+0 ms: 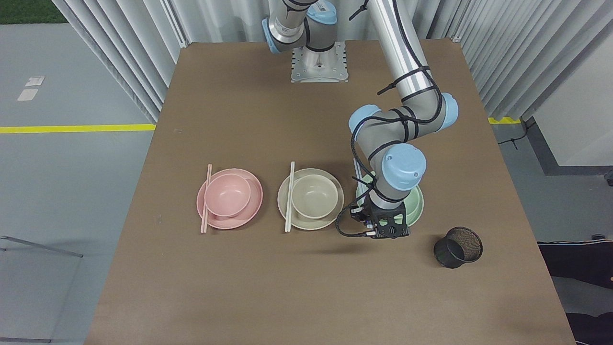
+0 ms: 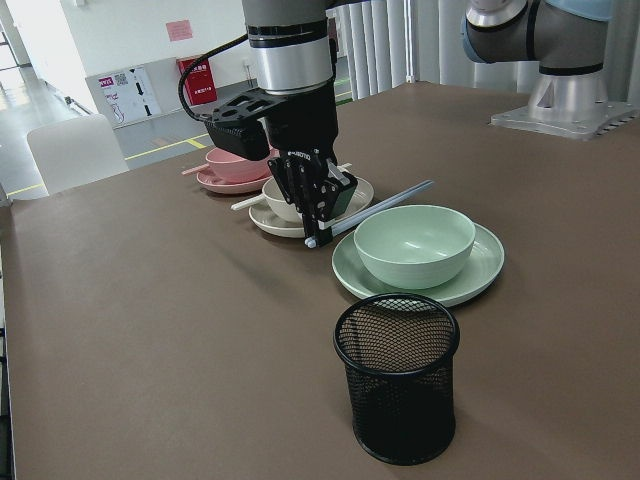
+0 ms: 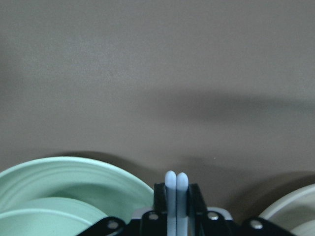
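My gripper (image 2: 318,228) is shut on a pair of light blue chopsticks (image 2: 385,205), lifted at the left side of the green plate (image 2: 470,279) with its green bowl (image 2: 414,250). In the wrist view both chopstick tips (image 3: 176,181) point up between the black fingers. In the front view the arm hides much of the green set. A cream plate (image 1: 324,223) with cream bowl (image 1: 314,195) and chopsticks (image 1: 289,198) sits beside it, and a pink plate (image 1: 241,221) with pink bowl (image 1: 227,194) and chopsticks (image 1: 205,201) further left.
A black mesh cup (image 1: 458,247) stands at the front right of the table. My own arm (image 1: 319,63) is mounted at the back. The front and back middle of the table are clear.
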